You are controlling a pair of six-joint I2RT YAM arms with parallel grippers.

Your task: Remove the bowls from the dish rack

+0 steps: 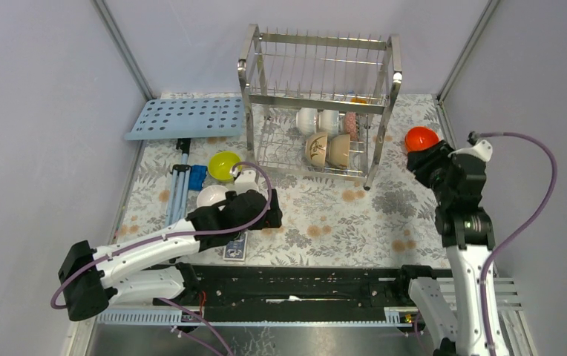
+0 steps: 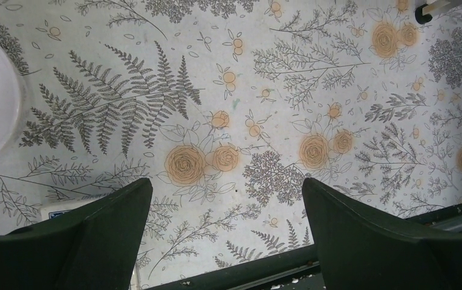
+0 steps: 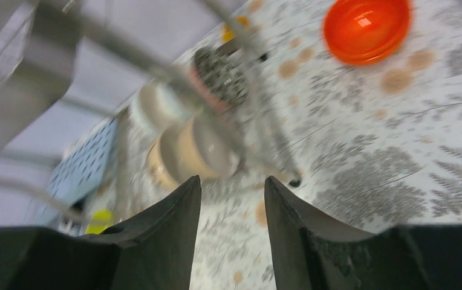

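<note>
The metal dish rack (image 1: 373,178) holds two white bowls (image 1: 307,121), a pinkish patterned piece (image 1: 350,126) and two tan bowls (image 1: 339,150), all tipped on their sides on the lower tier. On the table to its right sit orange bowls (image 1: 423,136), apparently nested. A yellow-green bowl (image 1: 225,165) and a white bowl (image 1: 211,196) are left of the rack. My right gripper is raised, its fingers apart and empty, facing the rack's right side. Low over the front of the table, my left gripper is wide open with only tablecloth between its fingers.
A perforated light-blue board (image 1: 185,119) lies at the back left, with blue-grey rods (image 1: 178,194) below it. A card box (image 1: 235,249) is partly under the left arm. The rack's right post (image 1: 384,133) stands near my right gripper. The front middle of the table is clear.
</note>
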